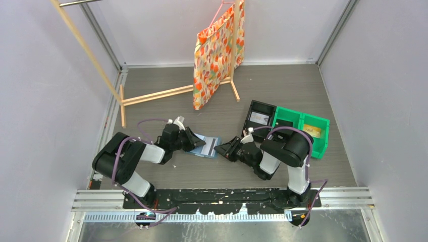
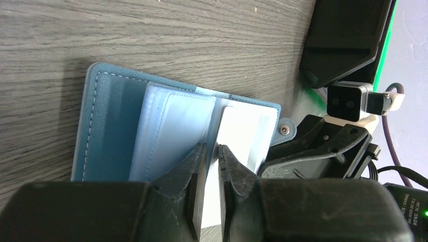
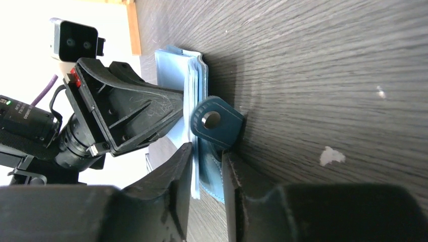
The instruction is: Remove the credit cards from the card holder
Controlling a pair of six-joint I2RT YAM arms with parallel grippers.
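The blue card holder point(image 1: 212, 155) lies opened out on the table between my two grippers. Whitish sleeves point(image 2: 174, 116) and a white card-like piece point(image 2: 255, 126) show inside it. My left gripper reaches down over the inner sleeves, its fingers a narrow gap apart, with pale material visible between them. At the holder's right edge, beside its snap tab point(image 3: 217, 121), is my right gripper. Its fingers stand apart with the layered edge between them. Neither view settles whether the fingers press on the holder.
A black tray point(image 1: 246, 123) with a card inside and a green two-part box point(image 1: 326, 136) stand behind my right arm. A wooden rack point(image 1: 156, 95) with a patterned cloth point(image 1: 217, 55) occupies the back. Table in front of the rack is clear.
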